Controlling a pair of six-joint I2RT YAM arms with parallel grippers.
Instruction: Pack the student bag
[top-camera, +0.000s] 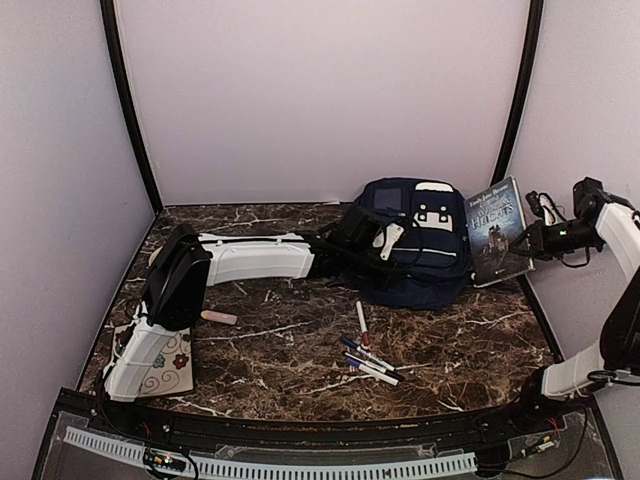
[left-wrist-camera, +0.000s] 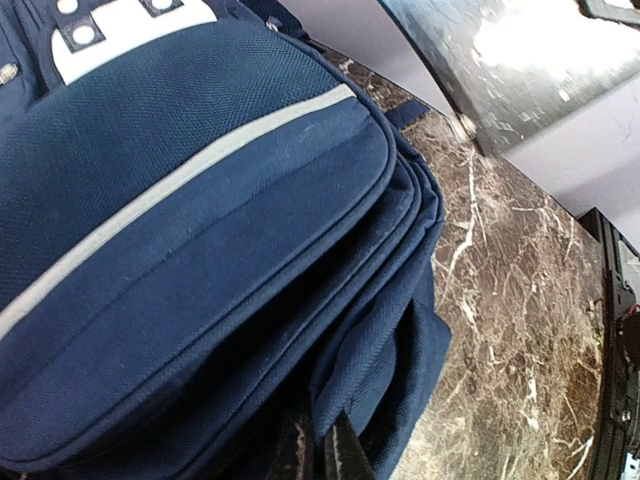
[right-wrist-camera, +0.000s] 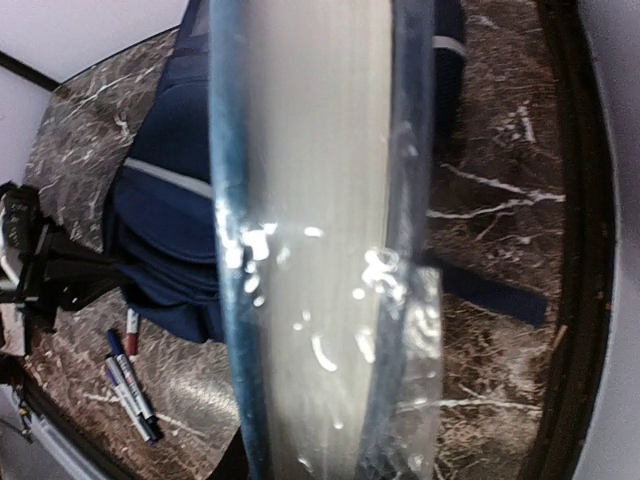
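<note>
A navy backpack (top-camera: 410, 220) lies at the back right of the table, its layered opening (left-wrist-camera: 250, 300) toward the front. My left gripper (top-camera: 385, 262) is shut on the backpack's fabric edge; in the left wrist view it grips a fold at the bottom middle. My right gripper (top-camera: 535, 240) is shut on a thick plastic-covered book (top-camera: 492, 225), "Wuthering Heights", held upright just right of the backpack. The book's page edge (right-wrist-camera: 315, 150) fills the middle of the right wrist view.
Several markers (top-camera: 375, 370) lie at front centre, a pink item (top-camera: 218, 318) left of them, a flowered notebook (top-camera: 170, 370) at front left. My left arm hides most of a cup at back left. A dark strap (right-wrist-camera: 490, 295) lies right of the backpack.
</note>
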